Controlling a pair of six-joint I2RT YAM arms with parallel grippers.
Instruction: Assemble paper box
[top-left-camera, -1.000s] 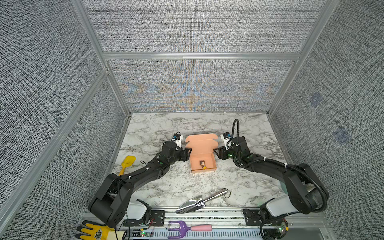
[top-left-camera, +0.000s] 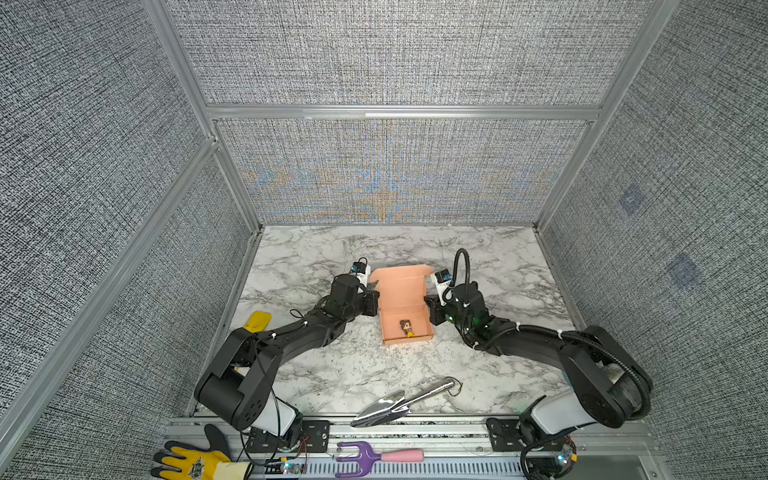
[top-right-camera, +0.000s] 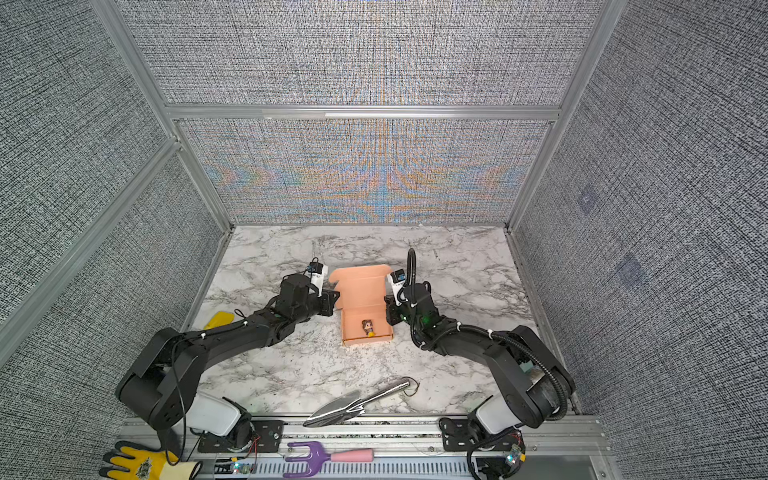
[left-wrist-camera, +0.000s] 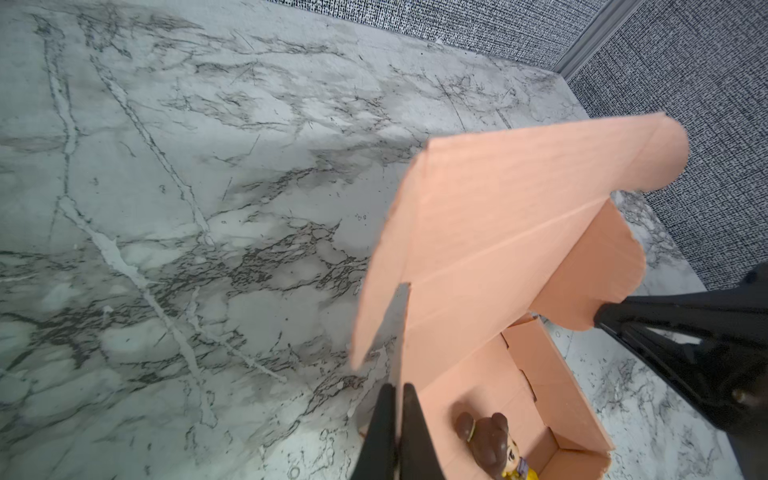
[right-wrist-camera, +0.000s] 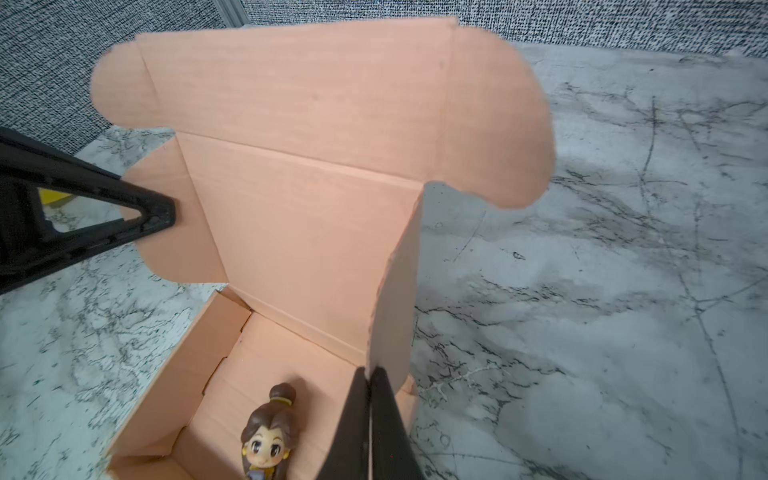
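The salmon paper box (top-left-camera: 404, 336) stands open at the table's centre, its lid (right-wrist-camera: 296, 240) raised at the back with side flaps and a front tab. A small brown-haired figure (right-wrist-camera: 268, 440) lies inside. My left gripper is at the lid's left side, shut, a thin flap edge at its fingertips; whether it grips that edge I cannot tell. My right gripper is at the right side, shut, the flap's edge pinched between its fingertips.
A yellow scoop (top-left-camera: 257, 320) lies at the left. A metal trowel (top-left-camera: 404, 400) lies at the front of the marble table (top-left-camera: 496, 248). The back of the table is clear.
Both wrists have moved slightly inward toward the box's lid. The lid's sides now look drawn in and narrower.
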